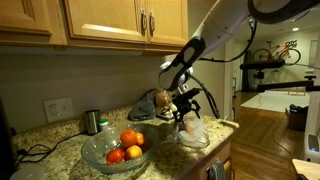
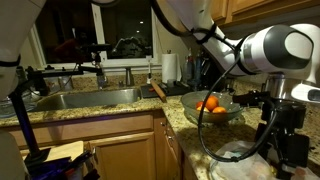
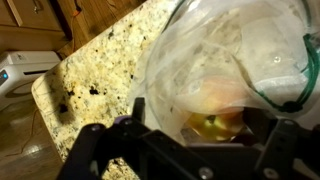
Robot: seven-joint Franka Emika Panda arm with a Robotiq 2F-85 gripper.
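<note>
My gripper is open over a clear plastic bag (image 3: 165,75) on the speckled counter. Inside the bag, between the two fingers in the wrist view, a reddish-yellow fruit (image 3: 216,124) shows through the film. A green tie or strip (image 3: 305,75) lies at the bag's right side. In exterior view 1 the bag (image 1: 193,132) sits near the counter's front edge, below the gripper (image 1: 190,116). From the other side, the bag (image 2: 238,160) is partly covered by the arm. Whether the fingertips touch the bag cannot be made out.
A clear glass bowl (image 1: 97,149) with several red and orange fruits (image 1: 131,139) stands on the counter nearer exterior view 1. Behind it are a metal canister (image 1: 92,122) and a wall outlet with cords. Upper cabinets (image 1: 110,20) hang above. Bare counter (image 1: 172,160) lies between bowl and bag.
</note>
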